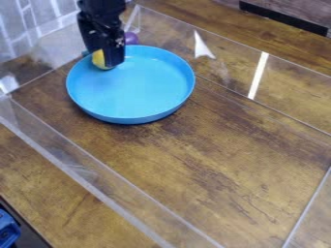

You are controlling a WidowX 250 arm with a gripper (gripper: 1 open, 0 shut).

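My black gripper (pixel 107 48) reaches down from the top over the back-left part of a round blue plate (pixel 135 92). A yellow object (pixel 100 60) sits at the plate's back-left edge, directly at my fingertips and partly hidden by them. A small purple object (pixel 132 38) lies just behind the plate, to the right of the gripper.
Clear panels edge the wooden table (pixel 207 174) along the back and sides. A white triangular piece (pixel 202 46) stands behind the plate to the right. A blue object (pixel 6 232) is at the bottom left. The front and right of the table are clear.
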